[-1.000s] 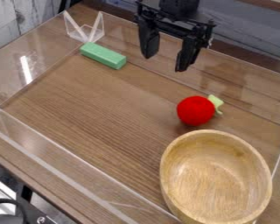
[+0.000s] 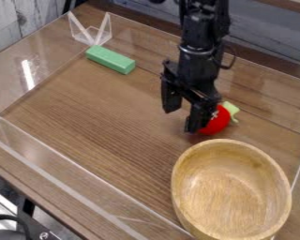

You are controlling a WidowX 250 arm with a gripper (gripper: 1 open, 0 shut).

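My black gripper (image 2: 187, 111) hangs low over the middle right of the wooden table, its open fingers around and just left of a red round object (image 2: 216, 121), which it partly hides. Whether it touches that object I cannot tell. A small pale green piece (image 2: 231, 110) shows behind the red object.
A large tan bowl (image 2: 231, 187) fills the lower right. A green block (image 2: 110, 60) lies at the upper left, near a white wire-like item (image 2: 90, 28). The left and middle of the table (image 2: 90, 141) are otherwise clear. A wall edge runs along the back.
My gripper has come down and forward from the back of the table to the red object. The bowl and green block have not moved.
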